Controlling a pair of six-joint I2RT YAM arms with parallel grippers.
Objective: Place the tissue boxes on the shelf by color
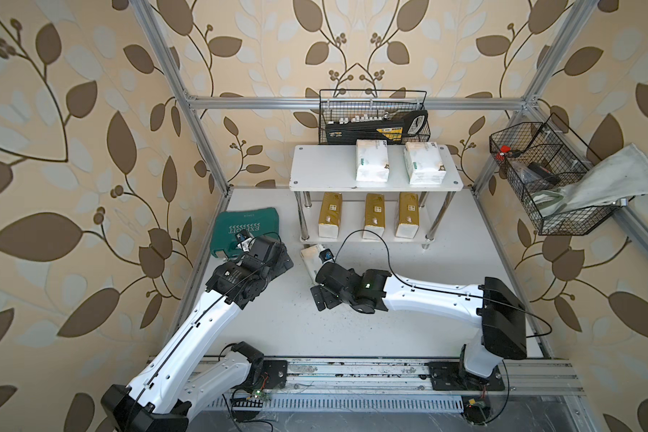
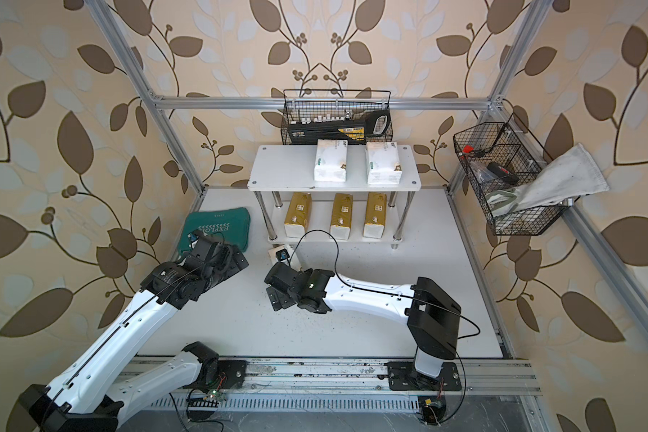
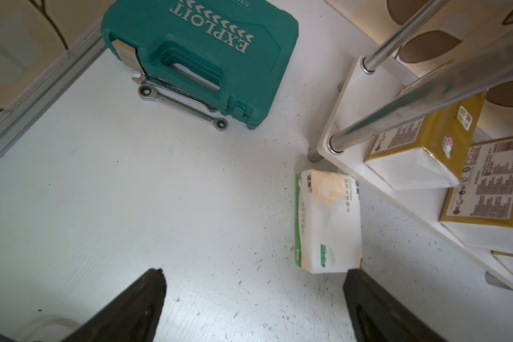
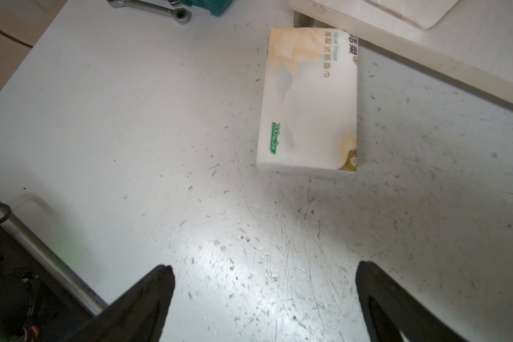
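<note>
A white tissue pack (image 3: 331,222) lies flat on the table against the front left of the two-level shelf (image 1: 324,169). Two white packs (image 1: 372,161) stand on the upper level, toward its right. On the lower level sit three gold packs (image 1: 374,214), one left and two toward the right. My left gripper is open and empty, near the green case, with the loose pack ahead of its right finger. My right gripper is also open, over bare table just in front of the loose pack (image 4: 307,102). In the top left view the right arm partly covers that pack.
A green tool case (image 3: 205,51) and wrenches (image 3: 179,105) lie at the back left. Chrome shelf posts (image 1: 434,217) stand at the corners. Wire baskets (image 1: 547,172) hang behind and at right. The upper level's left half and the table's front are clear.
</note>
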